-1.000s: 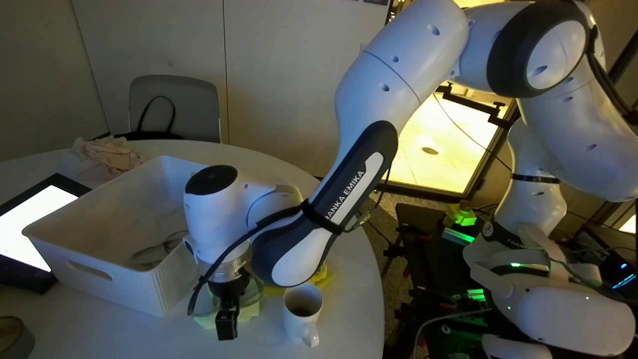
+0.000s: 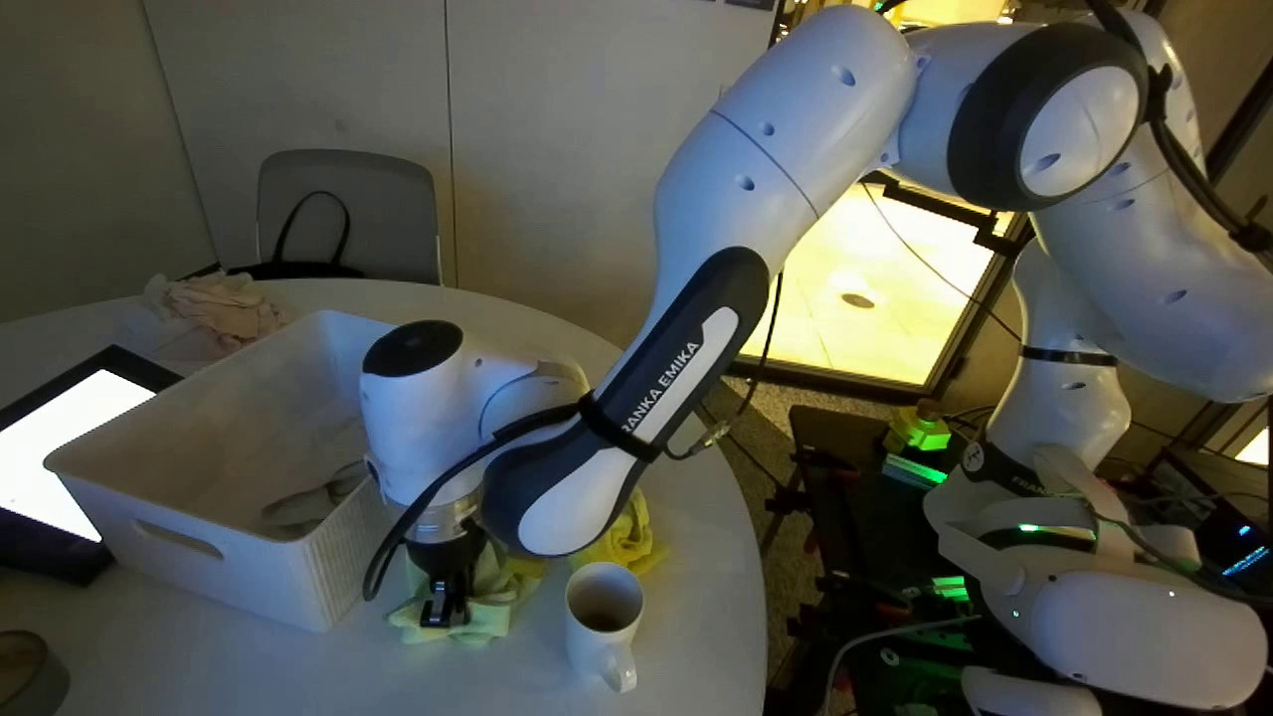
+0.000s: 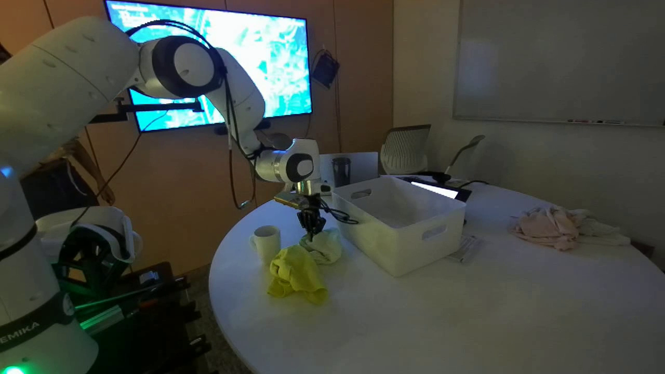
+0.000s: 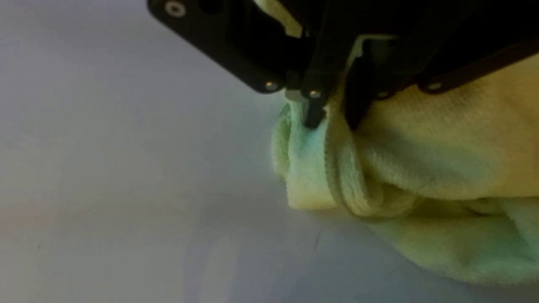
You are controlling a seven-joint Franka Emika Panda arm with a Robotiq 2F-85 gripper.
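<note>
A pale yellow-green cloth (image 3: 325, 247) lies crumpled on the table beside the white bin. My gripper points down into this cloth (image 4: 444, 151), close to the tabletop. In the wrist view its dark fingers stand a small way apart, with a fold of the cloth running up between them. Whether they press on that fold cannot be made out. From the exterior side, the gripper (image 2: 444, 607) covers part of the cloth (image 2: 483, 615). A brighter yellow cloth (image 3: 297, 274) rests next to the pale one.
A white mug (image 2: 604, 621) stands close to the gripper. The tall white bin (image 3: 399, 243) is on the other side, with a greyish item (image 2: 312, 501) inside. Pink cloth (image 3: 548, 227) and a lit screen (image 2: 54, 447) lie farther off. The table's front in exterior view 2 is clear.
The gripper has come down and slightly back from the near side, so its fingers are now in the pale cloth. More of both cloths shows; mug and bin stay put.
</note>
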